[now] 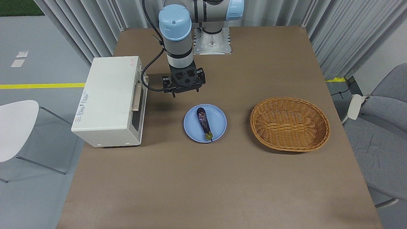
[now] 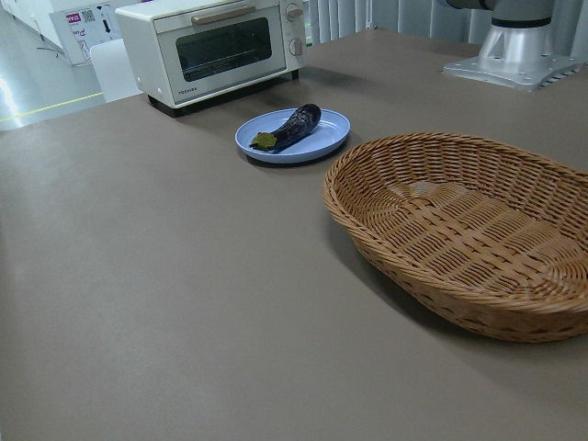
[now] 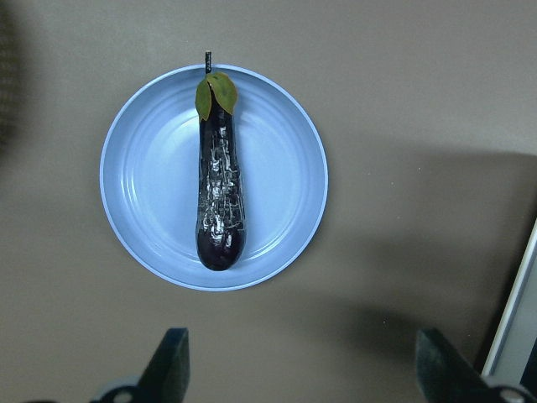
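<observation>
A dark purple eggplant point(image 1: 203, 121) with a green cap lies on a light blue plate point(image 1: 189, 126) in the middle of the table. My gripper point(image 1: 185, 91) hangs above and behind the plate, near the white oven's front. In the wrist view the gripper shows its two fingers wide apart, open with nothing between them, and the eggplant point(image 3: 220, 201) beyond them on the plate point(image 3: 281, 176). The left view shows the eggplant point(image 2: 294, 128) on its plate, with the gripper out of sight.
A white toaster oven point(image 1: 103, 100) stands left of the plate, a woven basket point(image 1: 290, 124) to its right. The front half of the table point(image 1: 217, 183) is clear. Chairs stand beyond both side edges.
</observation>
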